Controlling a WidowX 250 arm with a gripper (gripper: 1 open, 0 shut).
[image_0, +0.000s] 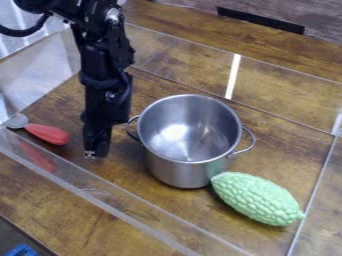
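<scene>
My black gripper (96, 150) is shut, pointing down just above the wooden table between a red-handled utensil and a steel pot, with nothing visible between its fingers. The red-handled utensil (48, 133) lies to its left, its silver end toward the image's left edge. The two-handled steel pot (190, 166) stands close on the gripper's right, open and apparently empty. A pale green bitter-melon-like vegetable (257, 199) lies at the pot's lower right.
The wooden table (147, 220) is mostly clear at the front and the back. Clear panels or edges run along the left and right. A small blue object (16, 249) shows at the bottom left corner.
</scene>
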